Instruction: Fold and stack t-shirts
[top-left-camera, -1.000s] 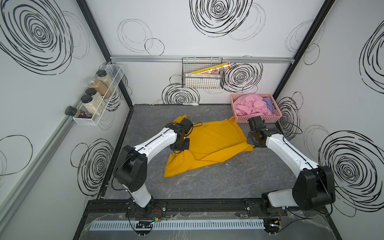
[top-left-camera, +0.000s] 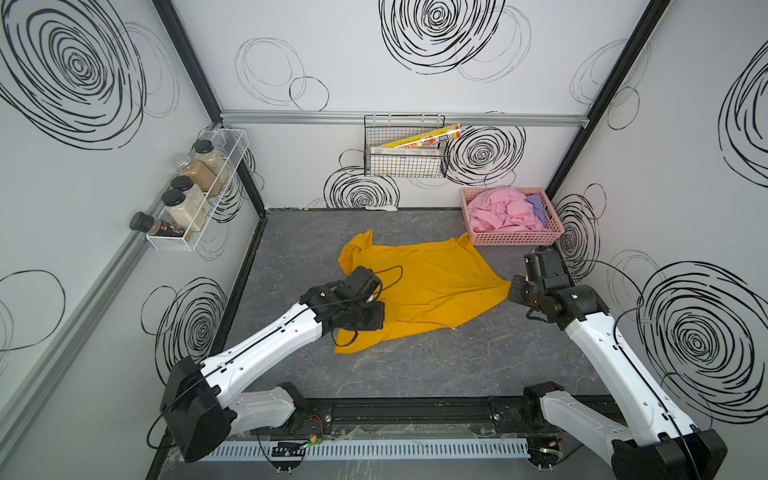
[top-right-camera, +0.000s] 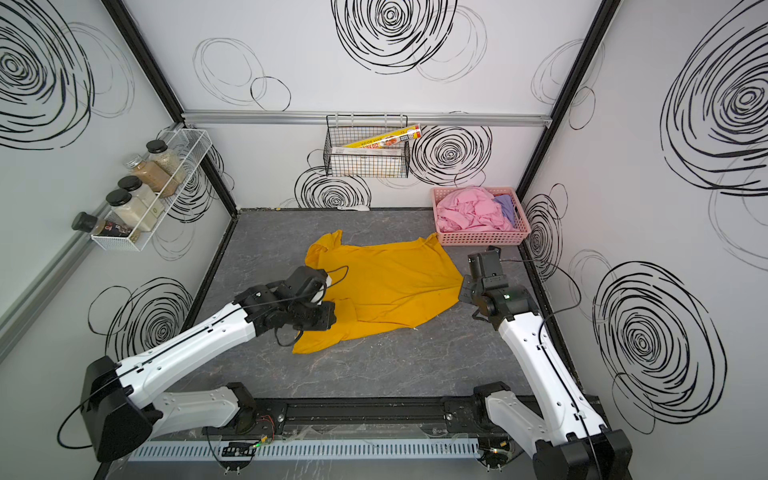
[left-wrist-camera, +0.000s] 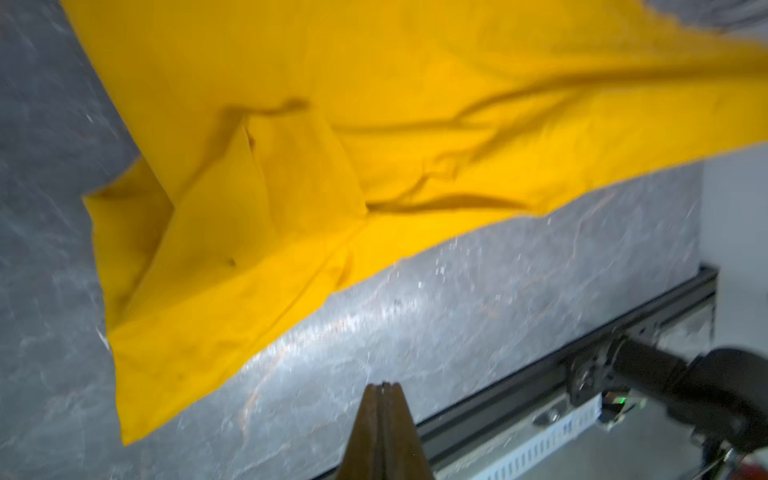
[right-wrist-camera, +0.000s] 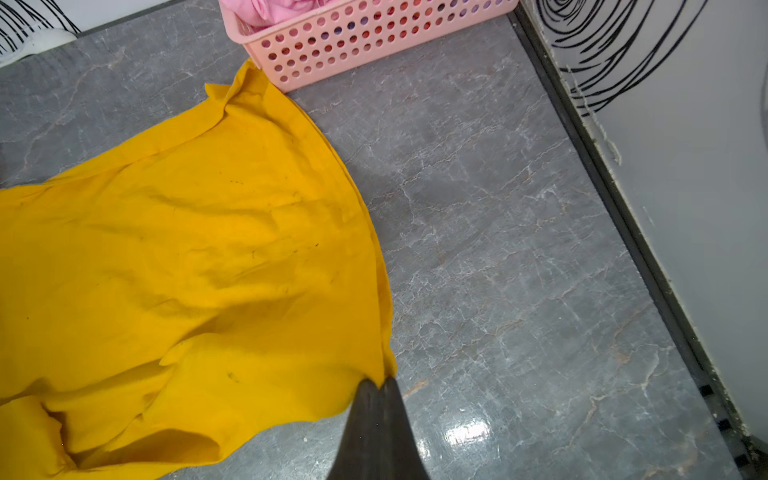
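Note:
A yellow t-shirt (top-left-camera: 436, 280) lies spread and creased on the grey table. Its near left part (left-wrist-camera: 240, 264) is folded over itself in the left wrist view. My left gripper is shut above the table near the shirt's front left edge, with nothing showing between its fingers. My right gripper is shut on the shirt's right corner, which runs to its fingertips and is drawn out toward them. From the top views the fingertips of both arms are hidden.
A pink basket (top-left-camera: 516, 238) with pink and bluish clothes stands at the back right, close to the shirt's far corner. A wire basket (top-left-camera: 405, 164) hangs on the back wall. Bare table shows in front of the shirt and at its right.
My left arm has come nearer the front edge, away from the shirt's middle. My right arm has moved right and nearer, and the shirt's right corner is stretched further right.

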